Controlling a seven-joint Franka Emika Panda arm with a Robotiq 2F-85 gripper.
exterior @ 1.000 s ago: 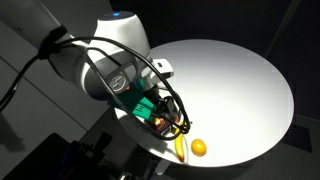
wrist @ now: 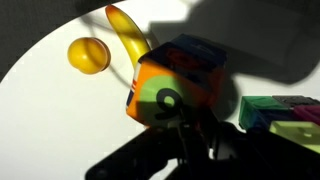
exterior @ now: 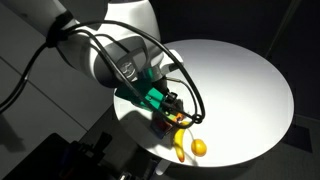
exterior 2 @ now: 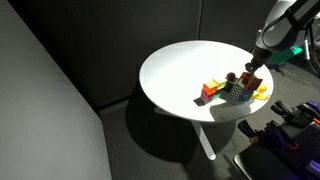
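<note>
In the wrist view a small box (wrist: 175, 85), orange and dark blue with a round green patch, stands close in front of the dark fingers (wrist: 140, 155). My gripper reaches up from the lower edge to the box. The fingertips are dark and overlap the box's lower part, so whether they grip it is unclear. From the side, the gripper (exterior 2: 250, 72) is over the orange-and-dark box (exterior 2: 248, 84) near the table's right edge. The arm's cables cross in front of the gripper in exterior view 1.
A banana (wrist: 128, 35) and an orange (wrist: 89, 55) lie beside the box. Across from them sits a colourful cube (wrist: 285, 120). A dark round thing (exterior 2: 231, 77) is near the cube (exterior 2: 211, 89). Much of the white round table (exterior 2: 180, 70) is clear.
The white wrist of the arm has shifted up and to the right in exterior view 1, with its top tilting out of sight. The banana and orange stay in place.
</note>
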